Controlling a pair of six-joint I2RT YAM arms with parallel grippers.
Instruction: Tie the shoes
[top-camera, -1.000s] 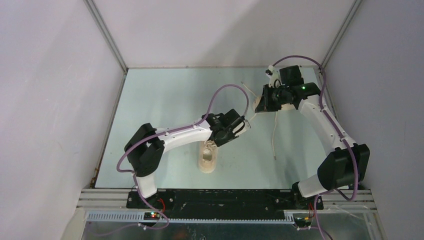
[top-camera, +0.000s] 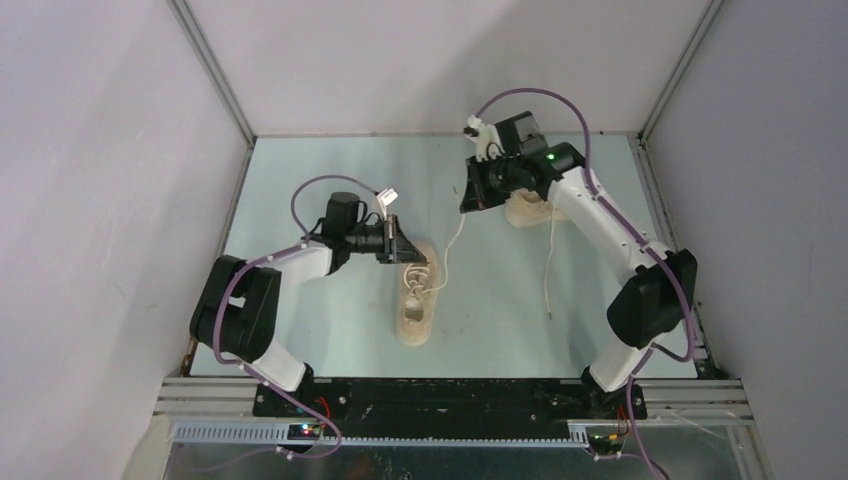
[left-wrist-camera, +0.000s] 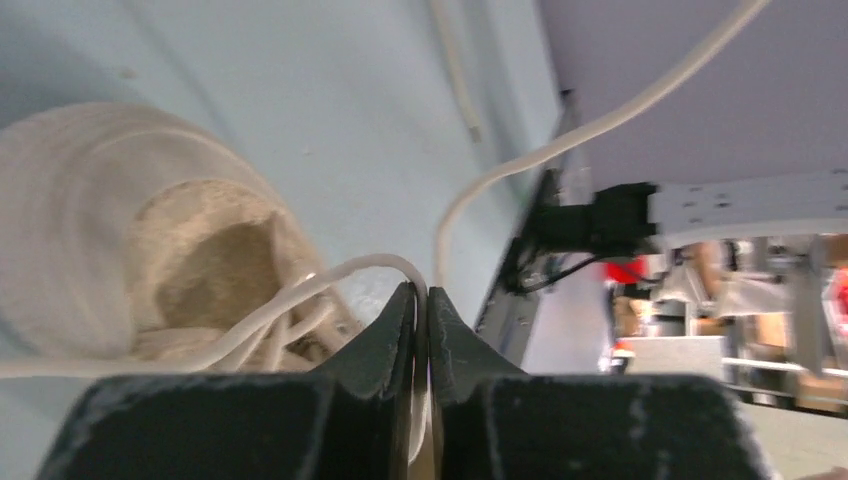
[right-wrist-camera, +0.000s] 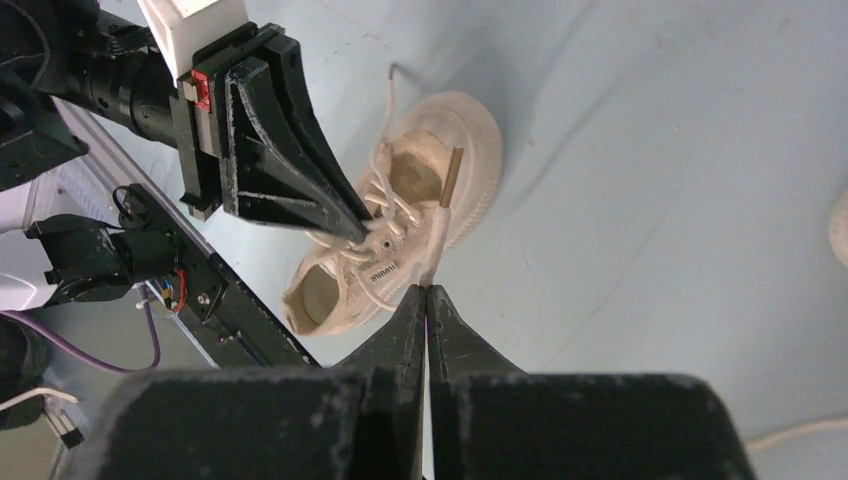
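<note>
A beige shoe (top-camera: 414, 318) lies on the table with its laces loose over the front. My left gripper (top-camera: 424, 262) is low over its laces, and a pale lace (left-wrist-camera: 378, 262) bends over and runs down between the nearly touching fingertips. In the right wrist view, that left gripper reaches down to the laced part of the shoe (right-wrist-camera: 470, 140). My right gripper is up and to the right, shut on another lace end (right-wrist-camera: 438, 240), whose brown tip sticks out past its fingers. From there, this lace (top-camera: 449, 252) hangs slack back to the shoe.
A second beige shoe (top-camera: 527, 208) sits behind the right arm, partly hidden, its loose lace (top-camera: 548, 275) trailing toward the front. The blue table (top-camera: 500, 330) is bare between and around the shoes. Walls stand at the sides and back.
The left gripper has swung left and turned, now at the shoe's laces. The right gripper has moved left, and the lace it holds has gone from taut to slack.
</note>
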